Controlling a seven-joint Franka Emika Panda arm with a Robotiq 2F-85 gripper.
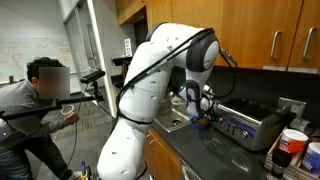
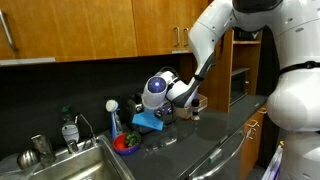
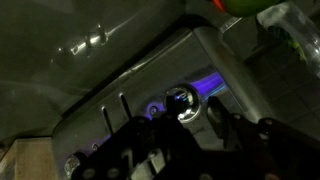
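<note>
A metal toaster with a round knob and slim upright levers fills the middle of the wrist view. My gripper is at this knob, its dark fingertips to either side, and it looks shut on it. Dark finger parts cover the lower middle of that view. From the first exterior side, the same silver-and-black toaster stands on the counter, and my arm reaches over to its far end. The contact itself is too small to make out there.
Behind the arm are a sink and a bowl with red and green things in it. Cups stand at the counter's right. The front counter is largely clear.
</note>
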